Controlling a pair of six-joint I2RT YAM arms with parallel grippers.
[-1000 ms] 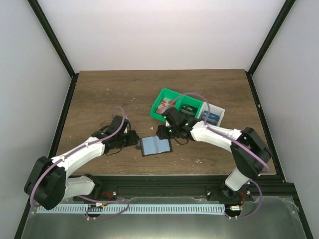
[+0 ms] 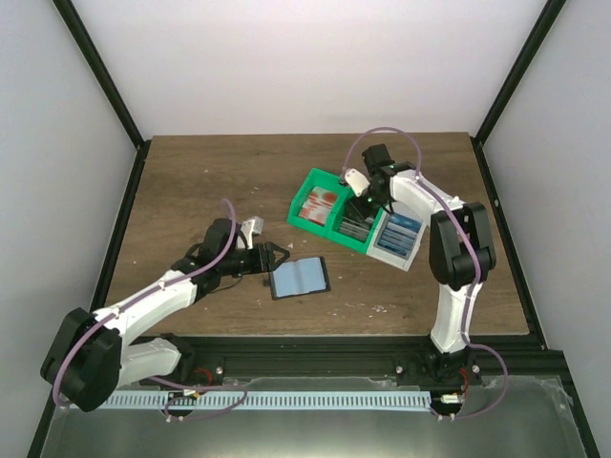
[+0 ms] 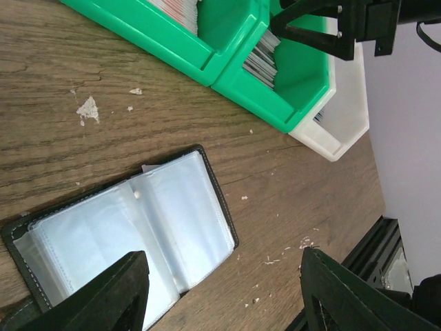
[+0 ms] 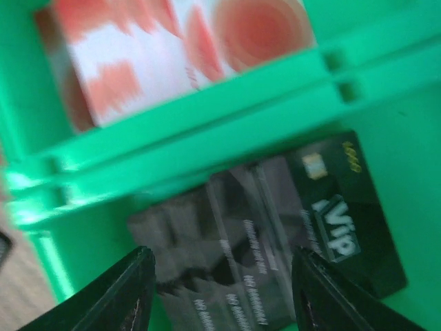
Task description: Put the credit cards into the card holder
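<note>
The card holder (image 3: 182, 207) lies spread flat on the table, its clear pockets facing up, black edge all round. My left gripper hovers over its left side, fingers apart and empty. Dark cards (image 4: 337, 221), one marked "vip", stand leaning in a stack in the middle green bin (image 4: 179, 183). Just above them, my right gripper has its fingers apart, with no card seen between them. Red and white cards (image 2: 318, 204) fill the left green bin, and blue cards (image 2: 399, 235) the white bin (image 2: 388, 258) on the right.
The bins stand side by side behind the holder, their walls rising around the cards. Bare wooden table (image 2: 210, 172) stretches to the back left. White flecks (image 3: 88, 109) mark the wood near the holder.
The right arm has swung from beside the holder, back and to the right, over the middle bin. My left gripper has opened wider and shifted slightly right over the holder's edge.
</note>
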